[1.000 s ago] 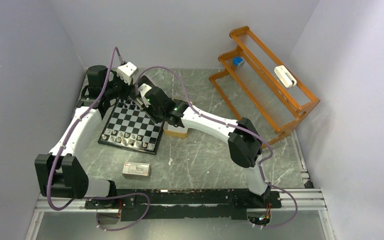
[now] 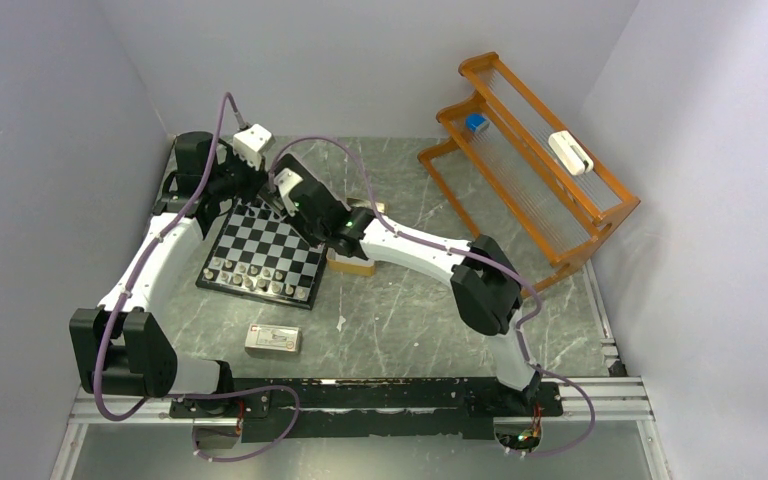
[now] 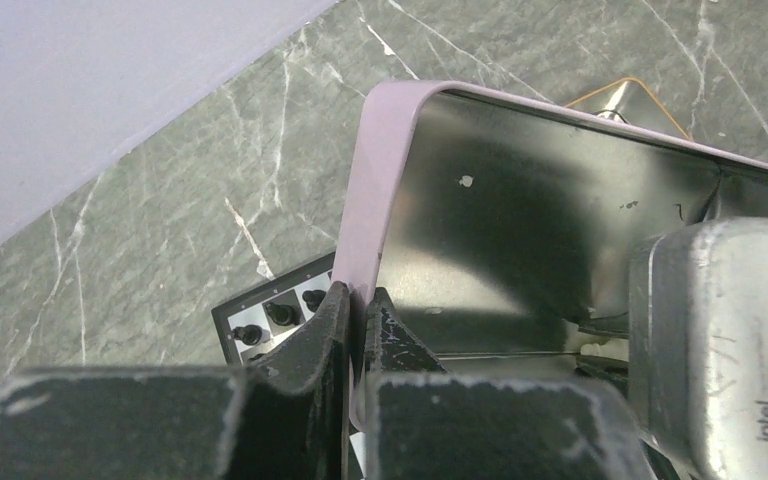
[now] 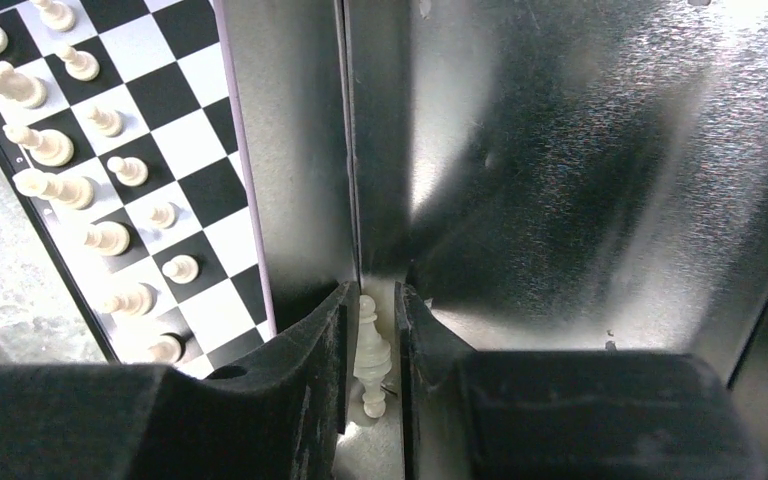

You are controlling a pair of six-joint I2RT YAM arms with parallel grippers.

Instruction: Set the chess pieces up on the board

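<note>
My left gripper is shut on the pale rim of an open metal box (image 3: 490,200), held above the board's far part; a few black pieces (image 3: 280,312) show beside it. My right gripper is part open inside the box, its fingertips just above a white chess piece (image 4: 370,355) lying in the corner; I cannot tell if they touch it. The chessboard (image 2: 265,239) has white pieces (image 4: 125,170) standing in rows along its near side.
A yellow box (image 2: 352,266) sits right of the board. A small carton (image 2: 272,339) lies in front. A wooden rack (image 2: 525,150) stands at the right. The grey table is clear at centre right.
My right arm has shifted very slightly down over the last second. The left arm shows almost no change.
</note>
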